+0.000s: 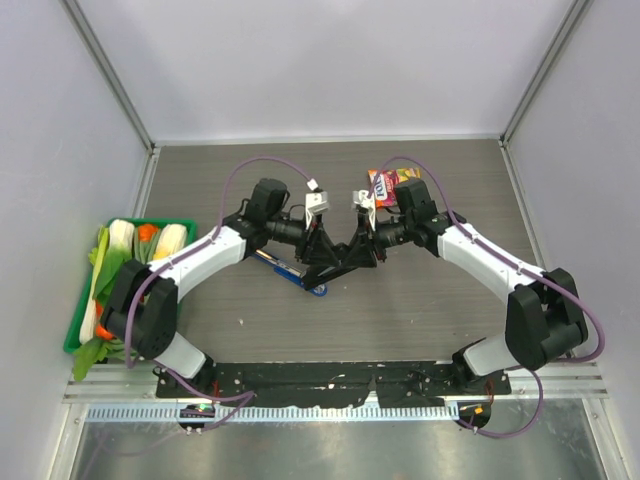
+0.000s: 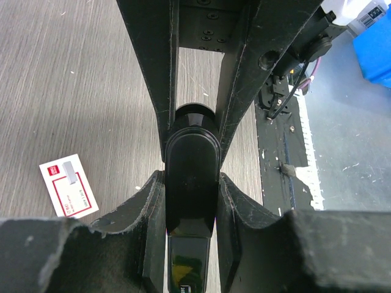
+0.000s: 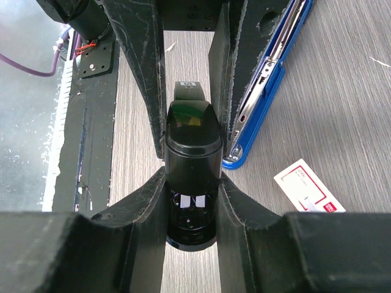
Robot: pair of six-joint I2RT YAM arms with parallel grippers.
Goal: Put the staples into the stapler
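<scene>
In the top view both grippers meet over the table's middle around a black object (image 1: 336, 262). In the left wrist view my left gripper is shut on this glossy black object; in the right wrist view my right gripper has its fingers against the same object, too close to tell how firmly. A long blue stapler (image 3: 263, 85), its metal channel showing, lies on the table below and behind them. A small red-and-white staple box (image 2: 67, 183) lies flat on the table.
A green basket of vegetables (image 1: 72, 340) stands at the far left. A red snack packet (image 1: 390, 175) lies at the back right, behind the right arm. Bare table surrounds the grippers, with walls at the back and sides.
</scene>
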